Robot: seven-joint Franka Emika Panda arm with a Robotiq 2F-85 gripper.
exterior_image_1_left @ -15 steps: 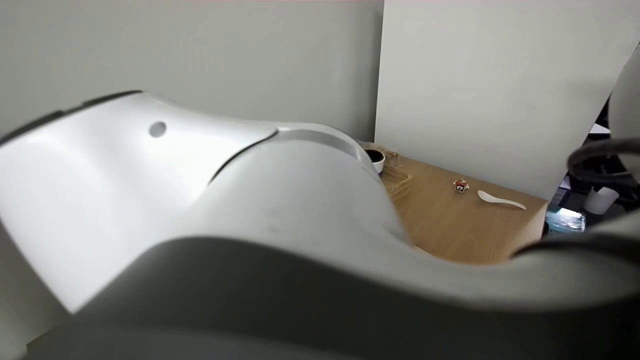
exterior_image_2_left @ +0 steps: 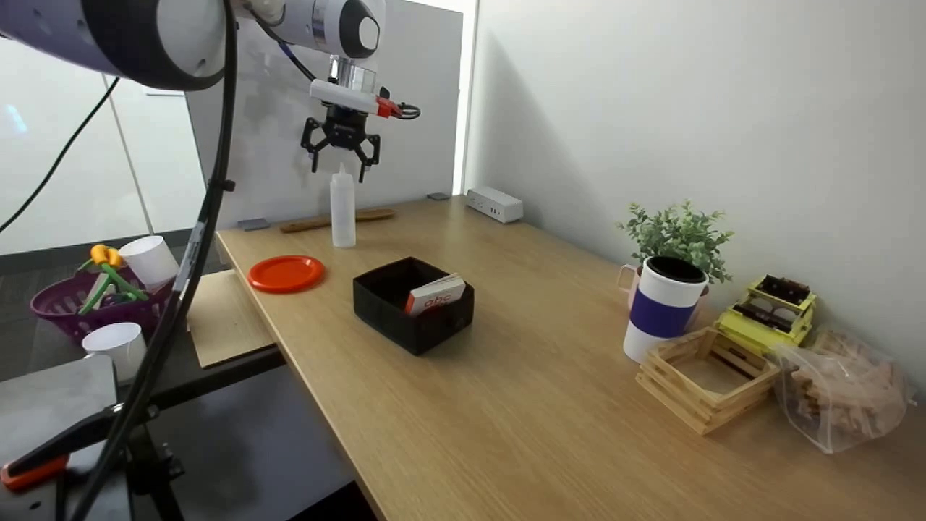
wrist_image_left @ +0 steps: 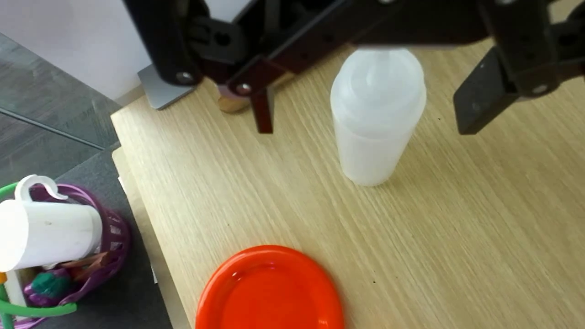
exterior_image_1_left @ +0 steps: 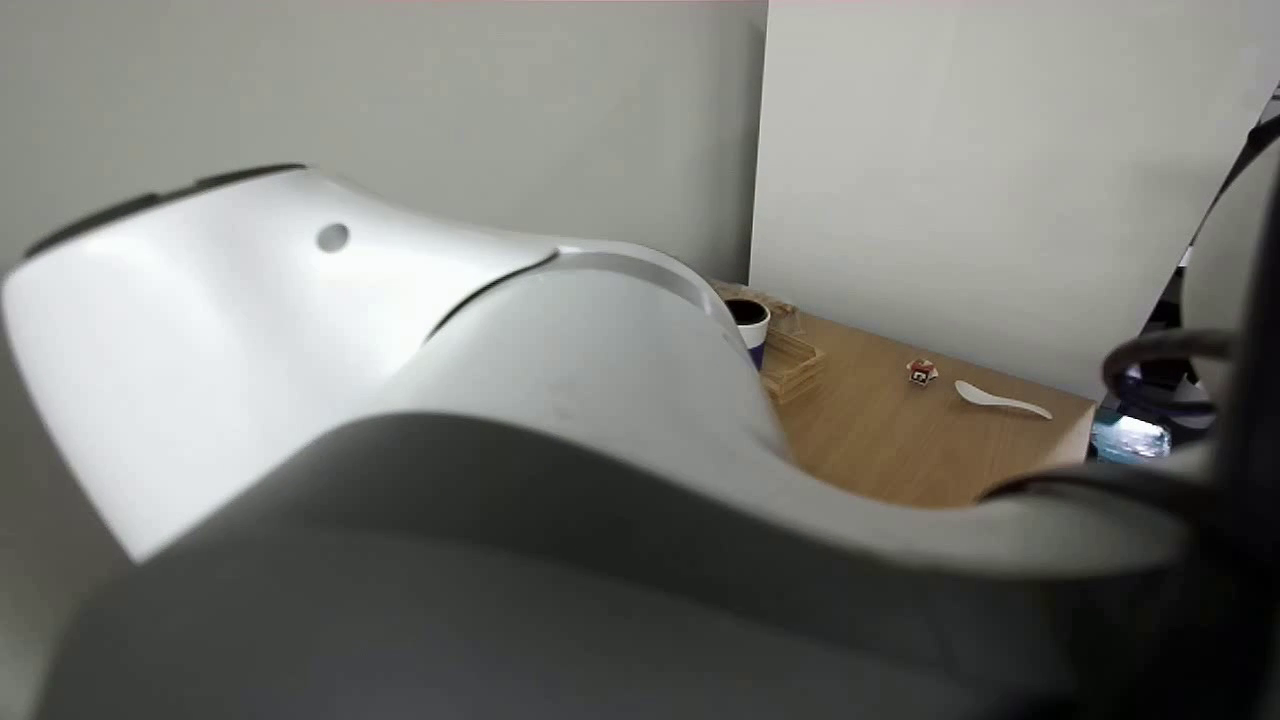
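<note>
A translucent white squeeze bottle (exterior_image_2_left: 343,211) stands upright on the wooden table, near its far left end. Just above it hangs my gripper (exterior_image_2_left: 338,171), open, with the bottle's nozzle tip close to the level of the fingertips. In the wrist view the bottle (wrist_image_left: 375,120) appears between the two spread fingers of the gripper, with clear space on either side; neither finger touches it. In exterior view 1 the arm (exterior_image_1_left: 576,348) fills most of the picture and the gripper cannot be seen.
Close to the bottle lie a red plate (exterior_image_2_left: 286,273) and a wooden utensil (exterior_image_2_left: 304,224). A black box (exterior_image_2_left: 414,304) holds a small book. A tumbler (exterior_image_2_left: 664,305) and wooden crate (exterior_image_2_left: 710,378) stand on the right; mid-table is clear.
In exterior view 1 the arm has shifted, its right-hand part moving left and its white housing slightly up and right. The spoon and other tabletop things there stay put.
</note>
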